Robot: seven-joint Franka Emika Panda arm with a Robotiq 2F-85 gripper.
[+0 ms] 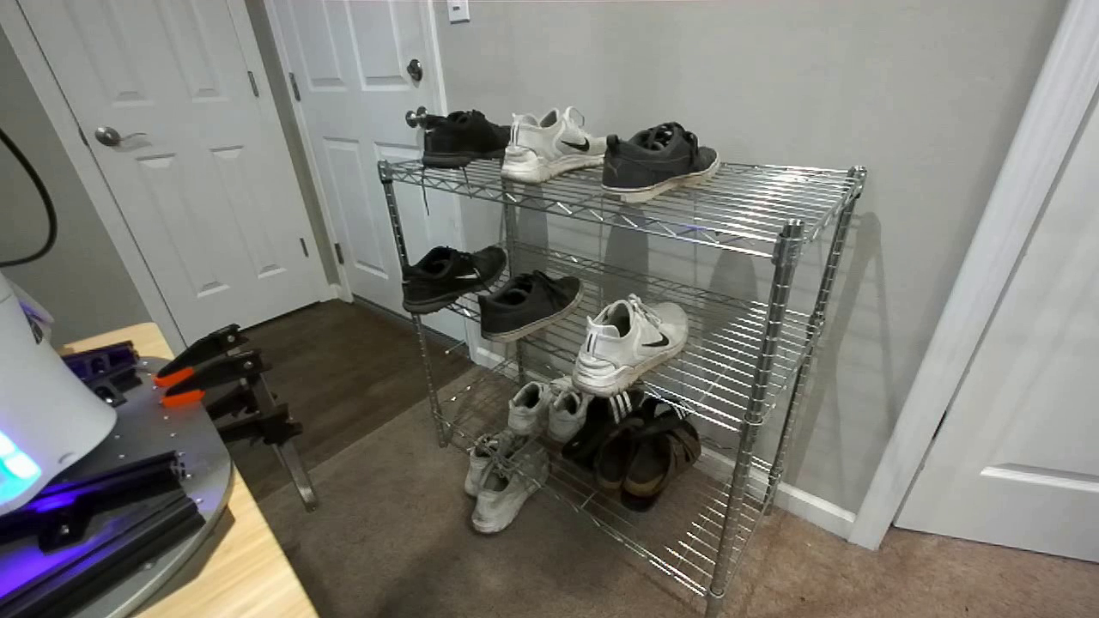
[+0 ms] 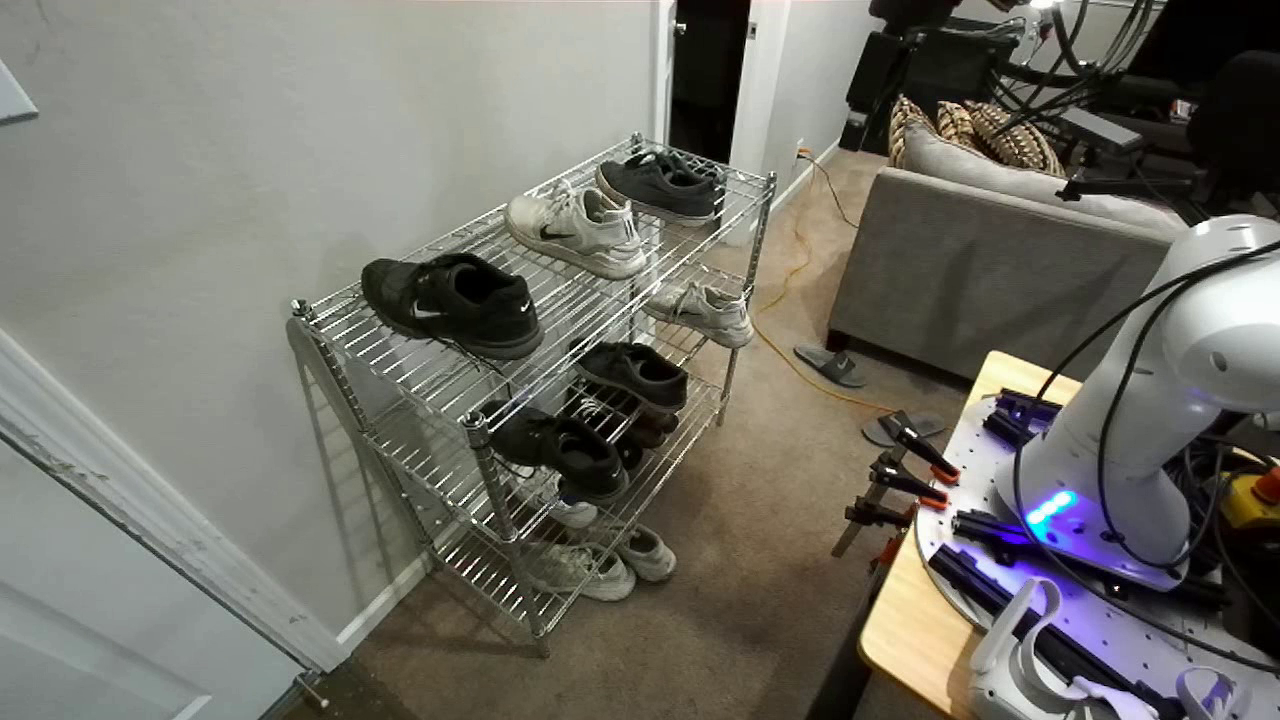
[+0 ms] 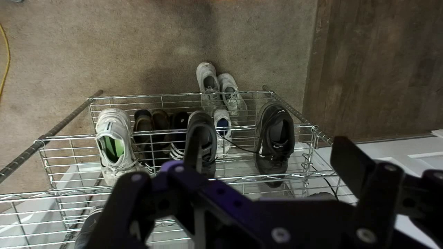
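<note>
In the wrist view my gripper stands open, its dark fingertips wide apart with nothing gripped. Beyond it in that view lies the wire rack (image 3: 216, 179). On the rack's top shelf sit a black shoe (image 1: 464, 139), a white Nike shoe (image 1: 554, 145) and a dark grey shoe (image 1: 659, 160). The middle shelf carries a black Nike shoe (image 1: 453, 276), a dark grey shoe (image 1: 531, 305) and a white Nike shoe (image 1: 630, 343). Neither exterior view shows the gripper; only the arm's base (image 2: 1098, 480) and lower part appear.
Several shoes and sandals (image 1: 649, 458) crowd the bottom shelf, with white sneakers (image 1: 510, 489) at its front edge. The top shelf's right end is bare. Clamps (image 2: 900, 474) jut from the wooden table (image 2: 900, 612). A couch (image 2: 996, 282) stands farther back.
</note>
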